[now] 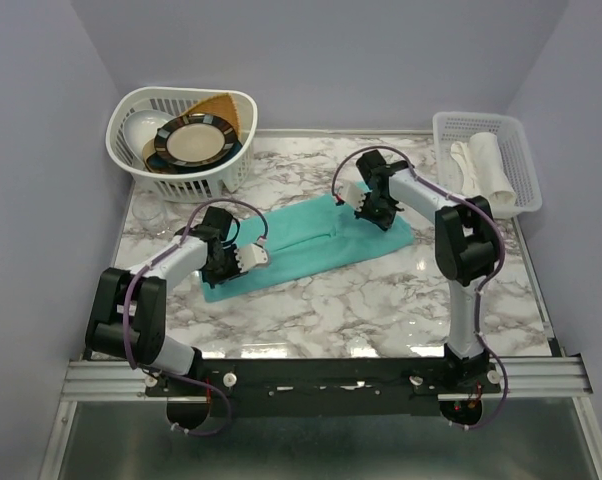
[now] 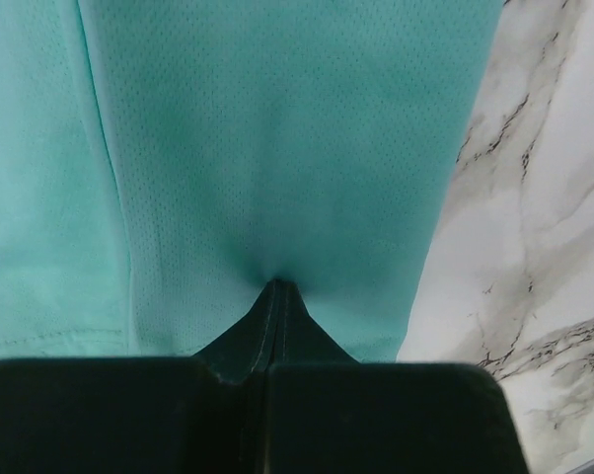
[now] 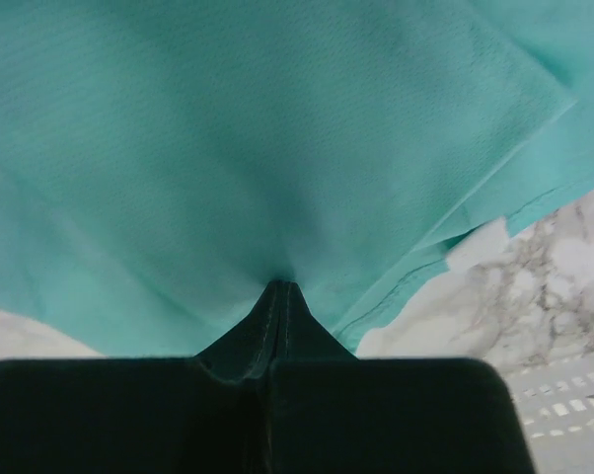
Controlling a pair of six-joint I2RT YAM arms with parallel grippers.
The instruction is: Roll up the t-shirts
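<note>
A teal t-shirt (image 1: pixel 297 260) lies folded in a long strip across the marble table. My left gripper (image 1: pixel 223 270) is down on its left end; in the left wrist view the shut fingertips (image 2: pixel 275 306) press into the cloth, making a small dimple. My right gripper (image 1: pixel 379 215) is down on the right end; in the right wrist view its shut fingertips (image 3: pixel 277 306) touch the cloth, where layered edges show. I cannot see cloth between either pair of fingertips.
A white basket (image 1: pixel 123 115) of plates stands back left, with a clear glass (image 1: pixel 149 210) before it. A second basket (image 1: pixel 516 170) with white rolls stands back right. The front of the table (image 1: pixel 371 315) is bare marble.
</note>
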